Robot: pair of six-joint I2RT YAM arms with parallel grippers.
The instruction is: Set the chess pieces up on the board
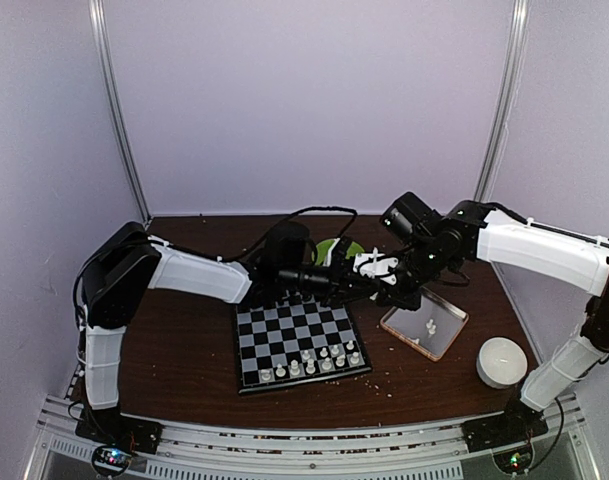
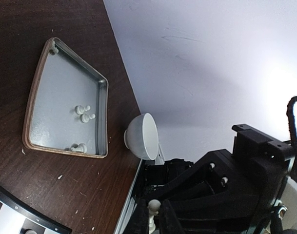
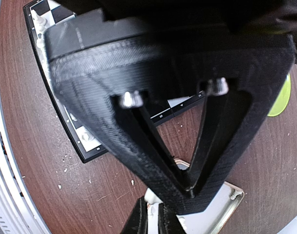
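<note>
Both grippers meet above the gap between the chessboard (image 1: pixel 294 335) and the grey tray (image 1: pixel 422 325). In the right wrist view a white chess piece (image 3: pixel 150 197) sticks up from my right gripper, which is shut on it. The left wrist view shows the same piece's round head (image 2: pixel 154 204) between the fingers of my left gripper, which stand part open around it. A firm hold by the left fingers does not show. White pieces (image 1: pixel 309 366) line the board's near side; its far side is partly covered by the left arm. Several white pawns (image 2: pixel 83 109) lie in the tray.
To the right of the tray stands an empty white bowl (image 1: pixel 502 362). A green round object (image 1: pixel 336 247) lies behind the arms, partly hidden. Small pale crumbs dot the dark table, and its left part is clear.
</note>
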